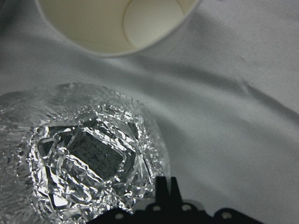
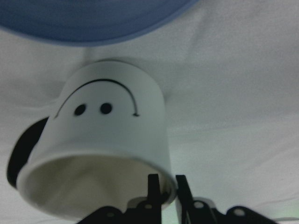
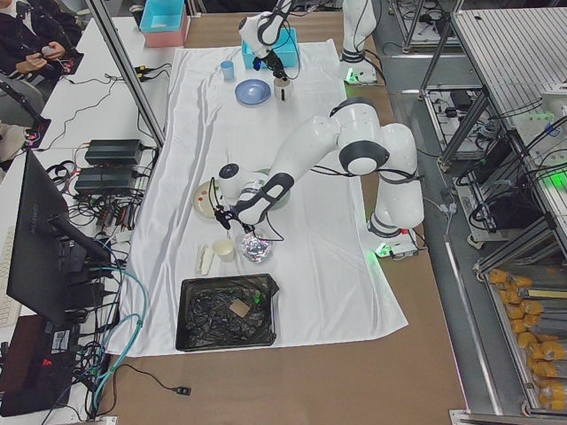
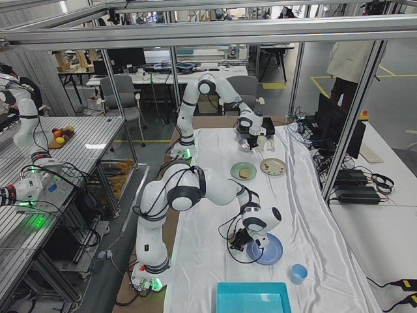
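A crinkled foil bowl [image 3: 255, 248] lies beside a white paper cup [image 3: 223, 251]. In the left wrist view the left gripper is at the edge of the foil bowl [image 1: 93, 158], below the cup [image 1: 117, 28]; whether it grips the edge is unclear. In the right wrist view a white smiley mug [image 2: 107, 121] with a black handle lies near a blue plate [image 2: 93, 23]. The right gripper has one finger inside the mug's rim and one outside; whether it is closed on it is unclear.
A black lined tray [image 3: 226, 312], a beige plate [image 3: 204, 199], a blue cup [image 4: 299, 274] and a turquoise bin [image 4: 253, 298] are on the white cloth. A green plate [image 4: 243, 169] lies mid-table. Free cloth surrounds the middle.
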